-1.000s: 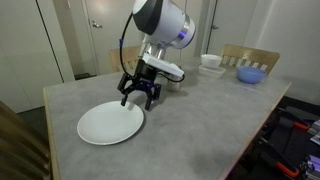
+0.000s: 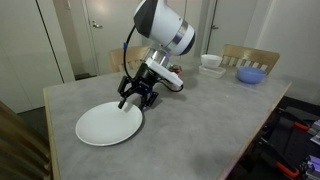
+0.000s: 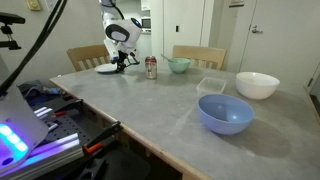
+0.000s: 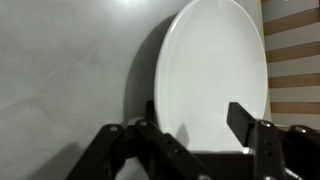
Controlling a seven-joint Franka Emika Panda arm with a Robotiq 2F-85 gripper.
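Observation:
A round white plate (image 2: 108, 126) lies on the grey table, its far right rim by my gripper (image 2: 136, 98). In the wrist view the plate (image 4: 215, 65) fills much of the picture, and its near rim runs between my fingers. One dark finger (image 4: 149, 140) is at the outer side of the rim, the other (image 4: 243, 122) over the white inner face. A gap still shows between them, so the gripper is open around the rim. Whether either finger touches the plate cannot be told. In the second exterior view the plate (image 3: 107, 69) shows small, at the far end.
Well away from the plate stand a blue bowl (image 3: 225, 113), a white bowl (image 3: 257, 85), a clear container (image 3: 211, 87), a green bowl (image 3: 178, 65) and a can (image 3: 151, 67). Bare table lies in front of the plate. Chairs (image 2: 247, 57) line the far side.
The arm has tilted a little and its fingers have shifted slightly at the plate's rim. The plate has hardly moved, perhaps slightly left.

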